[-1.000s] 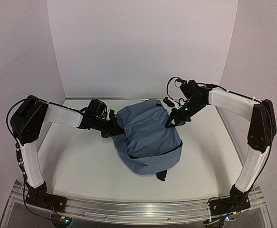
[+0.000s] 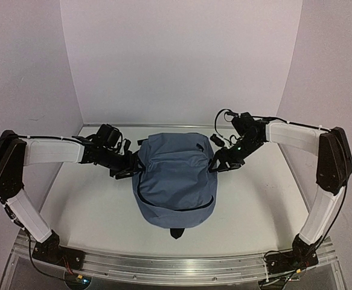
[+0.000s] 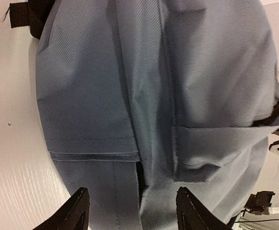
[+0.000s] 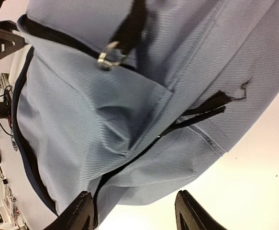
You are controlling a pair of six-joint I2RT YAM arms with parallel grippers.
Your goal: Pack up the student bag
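A grey-blue student bag (image 2: 177, 166) lies flat in the middle of the table, a dark curved zipper line (image 2: 177, 209) across its lower part. My left gripper (image 2: 137, 168) is at the bag's left edge; in the left wrist view its fingers (image 3: 78, 211) are spread wide over a side fold of cloth. At the opposite edge is my right gripper (image 2: 214, 165), also open. Its fingers (image 4: 84, 213) stand apart in the right wrist view, one by the bag's side zipper, the other over bare table. The bag's inside and any contents are hidden.
The white table (image 2: 254, 205) is bare on both sides of the bag. A black tab (image 2: 177, 232) sticks out from the bag's near end. Walls close off the back and both sides, and a metal rail (image 2: 169, 275) runs along the front.
The bag has turned from a slant to nearly straight and shifted slightly left. My left gripper drew left with it.
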